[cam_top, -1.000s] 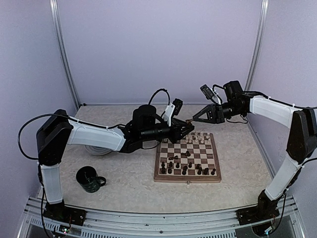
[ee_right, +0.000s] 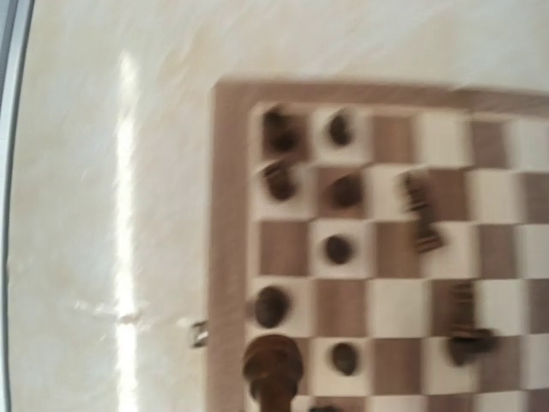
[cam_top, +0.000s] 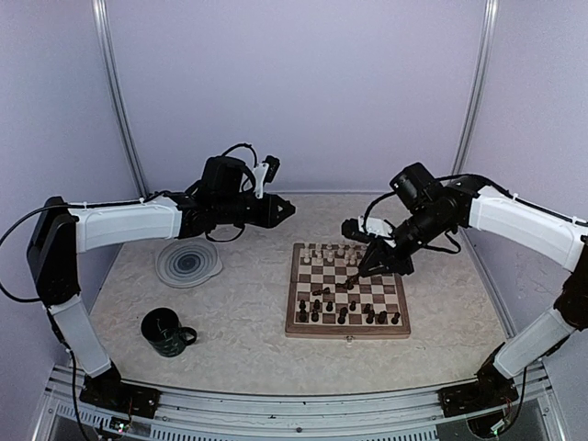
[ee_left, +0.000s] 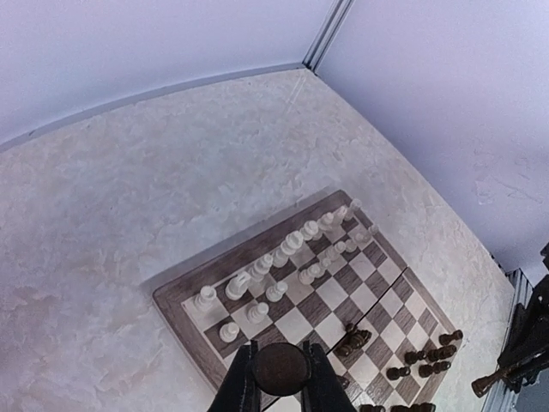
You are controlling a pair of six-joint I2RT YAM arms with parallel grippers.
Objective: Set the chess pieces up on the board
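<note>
The wooden chessboard (cam_top: 300, 326) has white pieces (ee_left: 292, 242) standing along its back rows and dark pieces (cam_top: 342, 313) near its front, a few lying on their sides (ee_right: 420, 210) mid-board. My left gripper (cam_top: 283, 209) is raised left of and behind the board, shut on a dark chess piece (ee_left: 279, 367), seen in the left wrist view. My right gripper (cam_top: 363, 269) is well above the board, shut on a dark chess piece (ee_right: 273, 369). The right wrist view is blurred.
A dark mug (cam_top: 161, 331) stands at the front left, with a round grey lid (cam_top: 187, 264) behind it. The table is clear right of the board and between mug and board.
My left arm has moved back and leftward, away from the board's middle. My right gripper has swung forward and down over the board with its piece.
</note>
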